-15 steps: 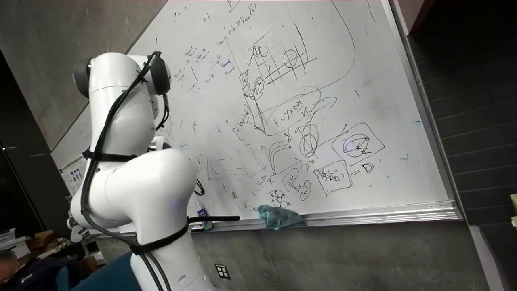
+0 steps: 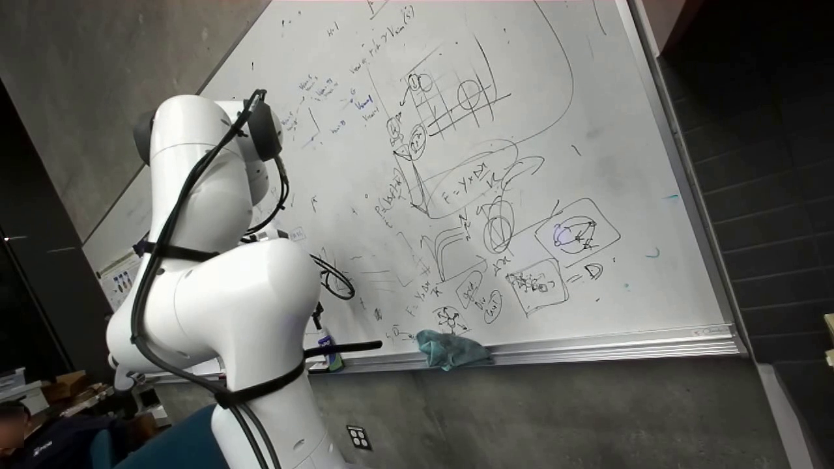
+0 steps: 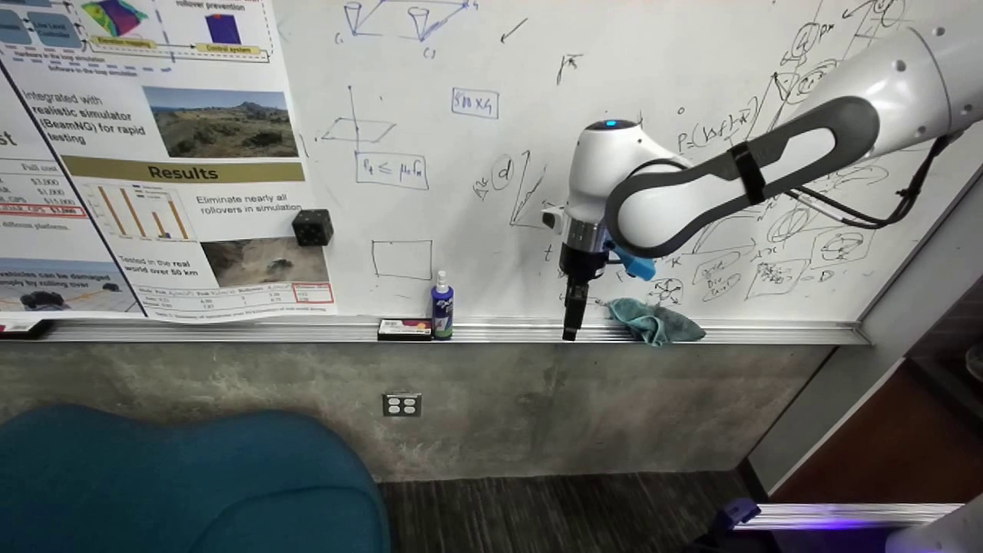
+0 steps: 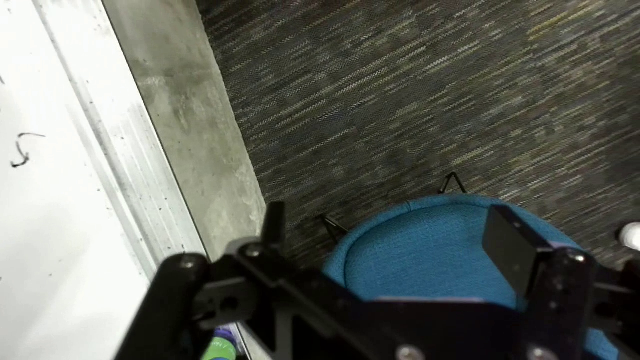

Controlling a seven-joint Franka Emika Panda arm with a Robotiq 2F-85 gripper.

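My gripper is open in the wrist view, its fingers (image 4: 274, 223) set wide apart and nothing between them. In exterior view 2 it points down in front of the whiteboard (image 3: 516, 258), fingertips level with the marker tray (image 3: 516, 331). To its right, a crumpled teal cloth (image 3: 656, 322) drapes over the tray, apart from the fingers. A purple spray bottle (image 3: 442, 309) stands upright on the tray to its left, next to a boxed eraser (image 3: 403, 329). In exterior view 1 the arm hides most of the gripper, while the cloth (image 2: 449, 349) shows clearly.
A blue chair (image 3: 193, 479) stands below the board at the left. A poster (image 3: 184, 166) with a small black cube (image 3: 312, 227) covers the board's left side. Between bottle and cloth the tray is bare. A power outlet (image 3: 402, 405) is on the concrete wall below.
In exterior view 1 the arm's upper part has shifted slightly right and down, and its cable loop now hangs further right over the board. Cloth and bottle have stayed put.
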